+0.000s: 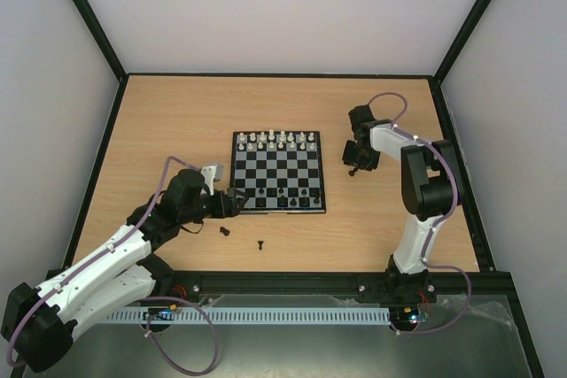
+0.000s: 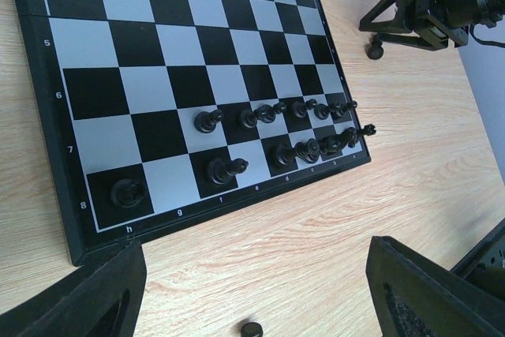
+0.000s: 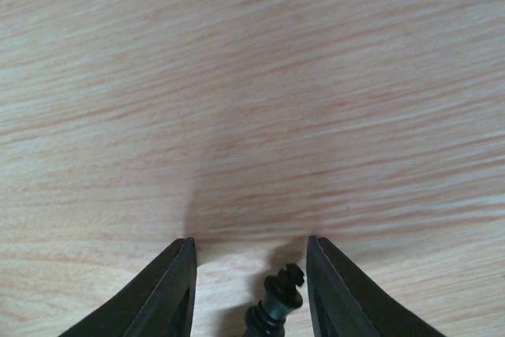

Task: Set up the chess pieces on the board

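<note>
The chessboard [image 1: 276,164] bears white pieces [image 1: 271,136] in two far rows and black pieces [image 2: 225,170] on its near rows, with gaps among the black ones. Right of the board, my right gripper is low over the table, its fingers [image 3: 183,274] apart. A black piece [image 3: 272,305] lies tilted between them, close to the right-hand finger, with bare wood showing on its other side; its lower end is cut off. My left gripper is open and empty at the board's near left corner. One loose black piece [image 2: 251,329] shows between its fingers, farther below.
Two loose black pieces lie in front of the board, one on the left [image 1: 225,231] and one nearer the middle [image 1: 260,244]. The table [image 1: 177,112] is clear behind and left of the board, and at the front right.
</note>
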